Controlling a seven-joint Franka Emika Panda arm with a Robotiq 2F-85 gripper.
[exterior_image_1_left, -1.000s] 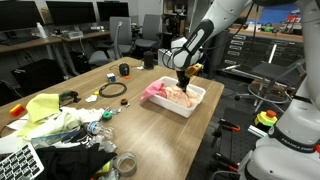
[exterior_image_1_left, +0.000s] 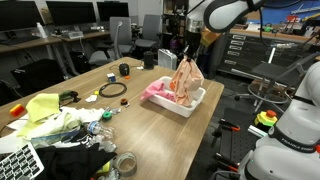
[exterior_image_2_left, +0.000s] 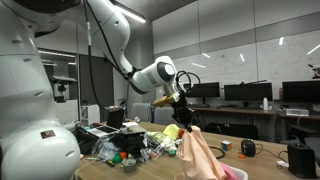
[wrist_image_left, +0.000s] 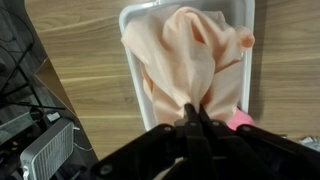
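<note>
A peach cloth (exterior_image_1_left: 186, 78) hangs from my gripper (exterior_image_1_left: 187, 58), its top pinched between the fingers and its lower folds down at the white bin (exterior_image_1_left: 189, 106). From above, the wrist view has the cloth (wrist_image_left: 188, 60) spread over the white bin (wrist_image_left: 137, 75), running up to the shut gripper. Exterior view 2 shows the cloth (exterior_image_2_left: 199, 154) stretched downward like a tent. Inside the bin's left part lies a pink cloth (exterior_image_1_left: 153, 91); a bit of pink (wrist_image_left: 240, 119) also shows beside the peach cloth.
Left on the table are a yellow cloth (exterior_image_1_left: 42, 105), a black cloth (exterior_image_1_left: 75, 160), and several small items. A coiled black cable (exterior_image_1_left: 113, 89) lies behind. The wooden table (exterior_image_1_left: 160, 135) is clear in front of the bin.
My gripper has risen from inside the bin, drawing the peach cloth up with it into a tall peak. The bin and the pink cloth stay in place.
</note>
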